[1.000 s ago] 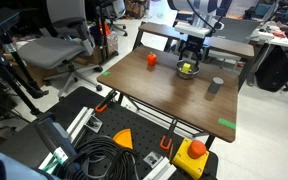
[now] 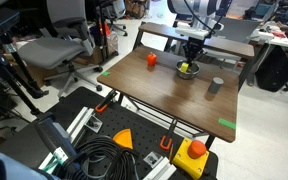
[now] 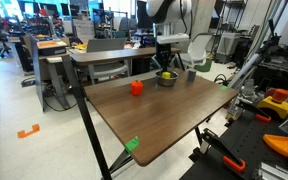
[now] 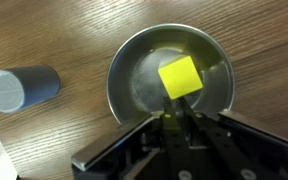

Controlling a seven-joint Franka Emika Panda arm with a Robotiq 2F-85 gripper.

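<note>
A yellow block lies inside a round metal bowl, towards the upper part of its floor in the wrist view. My gripper hangs over the bowl, its dark fingers partly apart. The fingertips appear just below the block in that view, and whether they touch it is unclear. In exterior view 1 the same bowl stands on the far part of the wooden table, the gripper above it. Exterior view 2 also shows the yellow block in the bowl.
A grey cylinder stands beside the bowl. An orange-red object sits on the table on the bowl's other side. The near part of the wooden table is clear, apart from green patches near its corners.
In exterior view 1 the arm over the bowl has shifted slightly. The bowl stays in place, with the yellow block in it throughout.
</note>
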